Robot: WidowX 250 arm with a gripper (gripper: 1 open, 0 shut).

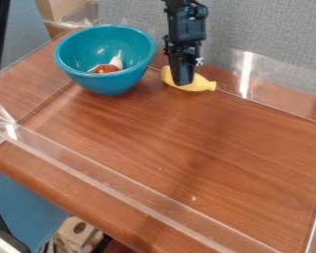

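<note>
My black gripper [182, 71] hangs from the top centre, its fingertips low over a yellow item [197, 83], squash- or banana-like, lying on the table at the back, right of the bowl. The fingers look shut; whether they touch the yellow item is hard to tell. A teal bowl [79, 49] at the back left holds a red item [107, 70] and a pale piece.
The wooden table [188, 168] is clear across the front and right. A grey padded wall [267, 40] stands behind. Clear strips run along the table's edges, with blue floor at lower left.
</note>
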